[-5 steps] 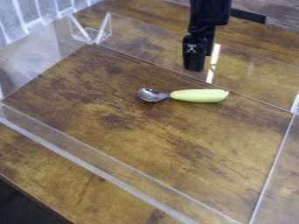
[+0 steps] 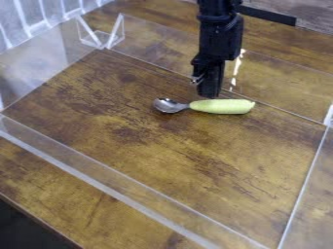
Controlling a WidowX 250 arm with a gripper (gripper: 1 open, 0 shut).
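Note:
A metal spoon (image 2: 169, 105) lies on the wooden surface, its bowl pointing left. Its pale yellow-green handle (image 2: 224, 106), long and tapered, lies to the right. My black gripper (image 2: 208, 89) hangs just above and behind the spot where the two meet, its tips low. Whether the fingers are apart or together is hard to make out, and nothing clear shows between them.
Clear acrylic walls (image 2: 78, 163) surround the work area on the wooden table (image 2: 92, 195). The floor of the enclosure is free left of and in front of the spoon. A white railing stands at the back left.
My gripper has come down and moved a little left to hang lower over the spoon's handle. The spoon has not moved.

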